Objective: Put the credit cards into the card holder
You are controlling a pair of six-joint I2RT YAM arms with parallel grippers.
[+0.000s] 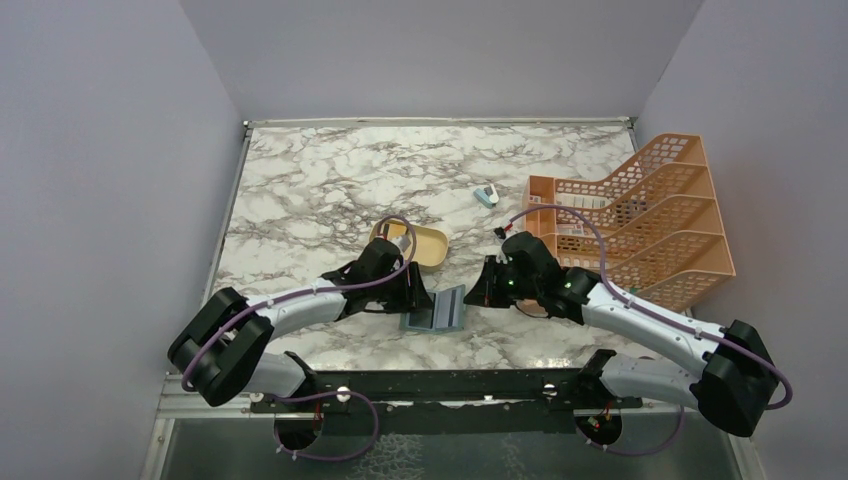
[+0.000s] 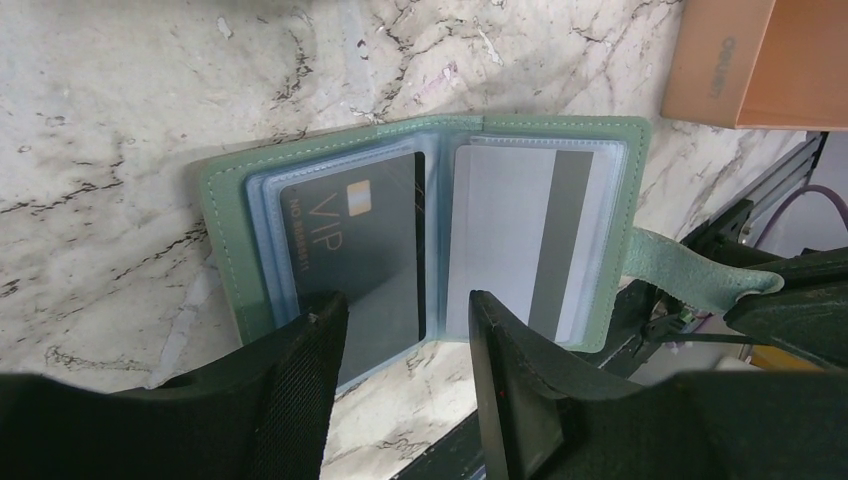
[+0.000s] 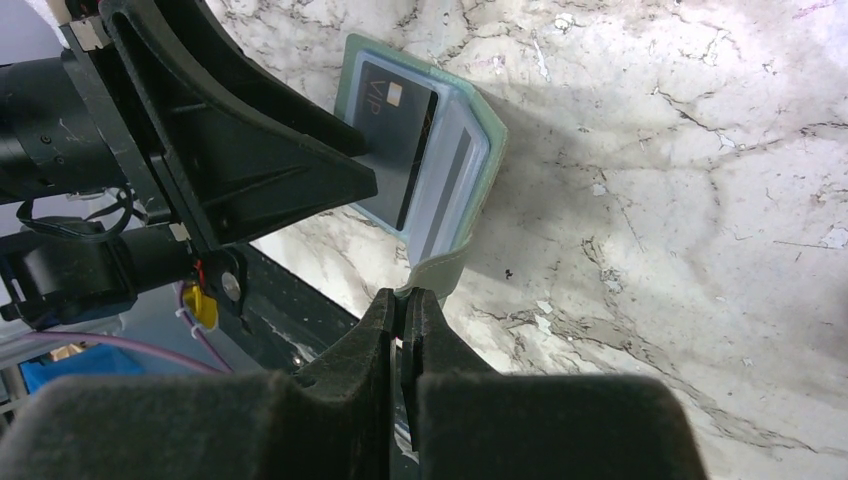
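Note:
The green card holder (image 2: pixel 228 240) lies spread on the marble table, its right half tilted up. A dark VIP card (image 2: pixel 375 235) fills its left clear pocket, and a pale card with a grey stripe (image 2: pixel 500 225) fills the right one. My right gripper is shut on the holder's strap (image 3: pixel 440 272) at the right edge. The left gripper is part open over the left half, with nothing between its fingers; in the top view (image 1: pixel 424 300) it covers part of the dark card.
Behind the left arm stands a yellow tray (image 1: pixel 430 247). An orange slatted rack (image 1: pixel 640 225) takes up the right side. A small blue-and-white item (image 1: pixel 486 195) lies at the back. The table's far left is clear.

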